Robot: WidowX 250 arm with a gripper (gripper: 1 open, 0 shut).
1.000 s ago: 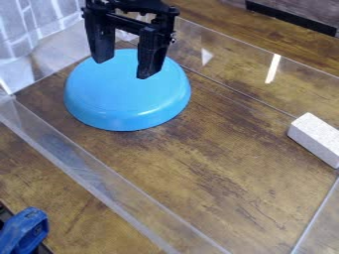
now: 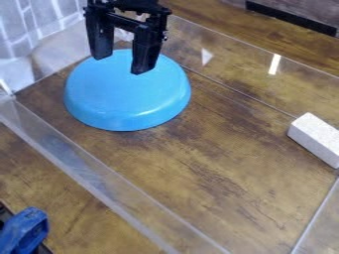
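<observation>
My black gripper (image 2: pixel 123 55) hangs over a blue upturned bowl or dome (image 2: pixel 126 99) in the upper left of the camera view, its two fingers apart with nothing visible between them. The fingertips are above or over the back part of the blue dome; whether they touch it I cannot tell.
A white block (image 2: pixel 314 139) lies at the right. A blue object (image 2: pixel 20 230) sits at the lower left edge. Clear plastic walls border the wooden floor (image 2: pixel 212 159), whose middle is clear.
My gripper dipped lower and has since risen slightly, ending a little higher and further left than a second ago. The blue dome has not visibly moved.
</observation>
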